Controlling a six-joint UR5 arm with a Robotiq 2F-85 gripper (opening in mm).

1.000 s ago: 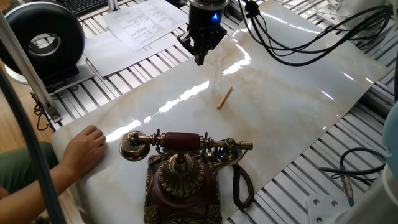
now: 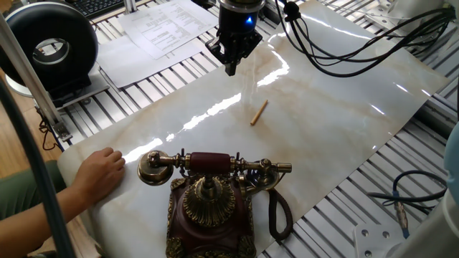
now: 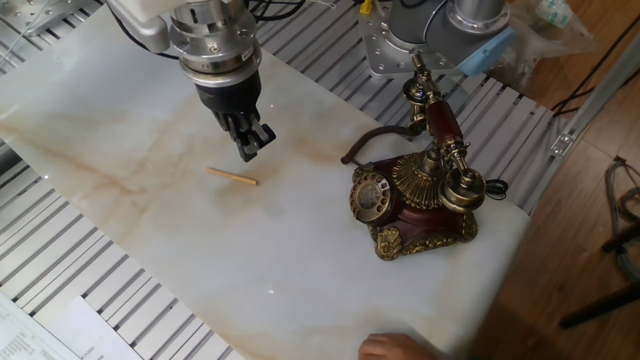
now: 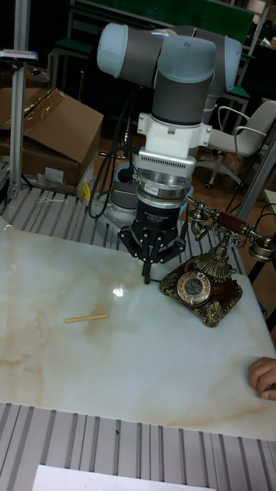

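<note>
A thin tan wooden stick (image 2: 259, 112) lies flat on the marbled tabletop, with bare surface around it. In exterior view 2 the same stick (image 3: 232, 176) lies below and left of the gripper. My black gripper (image 2: 230, 69) hangs pointing down above the table, apart from the stick. Its fingertips (image 4: 147, 277) look drawn together, with nothing visible between them. An ornate dark red and brass rotary telephone (image 3: 415, 200) stands upright on the table, its handset (image 2: 211, 163) resting on the cradle.
A person's hand (image 2: 101, 172) rests at the table's edge. Papers (image 2: 165, 29) and a black ring-shaped object (image 2: 49, 49) sit beyond the tabletop. Black cables (image 2: 344, 61) hang near the arm. Much of the marbled surface (image 3: 100, 130) is clear.
The person's hand has shifted very slightly. The gripper, stick and telephone look unmoved.
</note>
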